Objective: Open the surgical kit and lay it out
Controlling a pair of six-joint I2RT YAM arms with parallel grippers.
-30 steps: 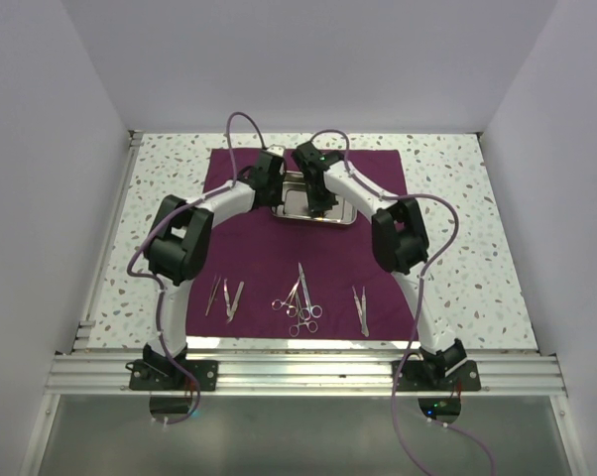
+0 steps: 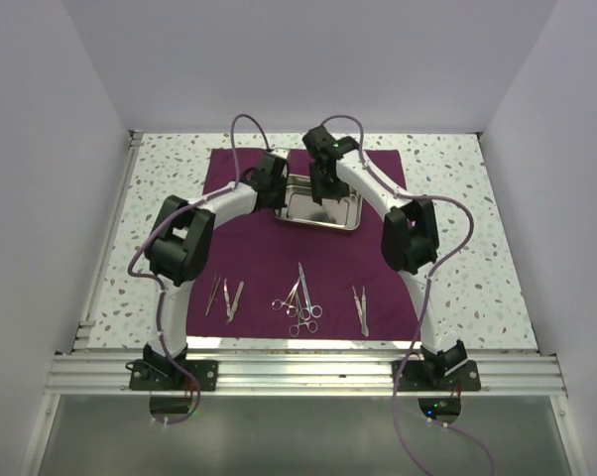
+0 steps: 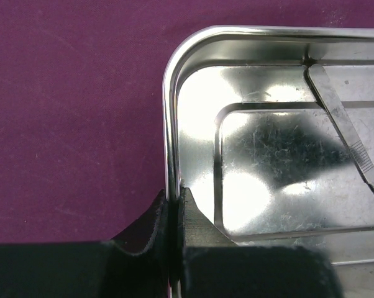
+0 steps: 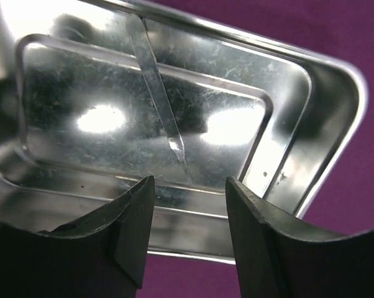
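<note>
A steel tray (image 2: 313, 224) stands on the maroon cloth toward the back. My left gripper is shut on the tray's left rim (image 3: 168, 124), one finger outside the wall and one inside. In the tray lies a slim metal instrument, its handle and ribbed grip (image 3: 348, 133) showing in the left wrist view. The right wrist view shows a thin instrument (image 4: 159, 93) slanting across the tray floor, its narrow tip toward my fingers. Over the tray hangs my right gripper, open, nothing between its fingers.
Toward the front of the cloth lie slim instruments (image 2: 234, 297) at the left, several ring-handled ones (image 2: 306, 290) in the middle and a pair (image 2: 364, 309) at the right. The cloth between them and the tray is bare (image 2: 269, 248).
My right gripper has moved right and a little backward over the tray. Over the last second, the left gripper and tray shifted slightly right.
</note>
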